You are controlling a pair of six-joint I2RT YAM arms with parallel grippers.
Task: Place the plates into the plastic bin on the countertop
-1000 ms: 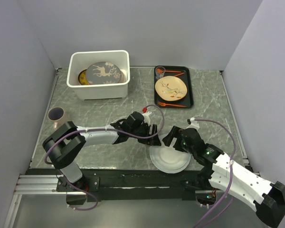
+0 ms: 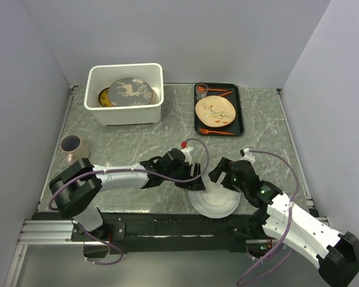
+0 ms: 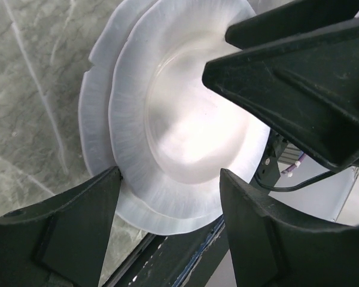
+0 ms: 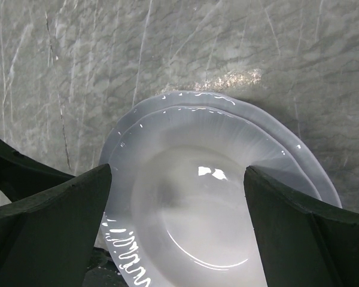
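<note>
Two stacked white plates (image 2: 214, 204) lie at the front edge of the counter under both grippers. My left gripper (image 2: 196, 182) is at their left side, its fingers apart on either side of the plates' rim area in the left wrist view, where the plates (image 3: 185, 179) fill the centre. My right gripper (image 2: 216, 172) hovers open over the plates' back right, the plates (image 4: 191, 197) between and below its fingers. The white plastic bin (image 2: 102, 116) at the back left holds a grey deer-patterned plate (image 2: 122, 95) and a yellow one (image 2: 103, 99).
A black tray (image 2: 239, 119) with a wooden plate (image 2: 214, 113), orange cutlery and a glass stands at the back right. A mug (image 2: 73, 148) is at the left. Free counter lies between bin and plates. Walls border both sides.
My left gripper has moved slightly forward, toward the counter's front edge, over the plates' left side. My right gripper has shifted slightly right.
</note>
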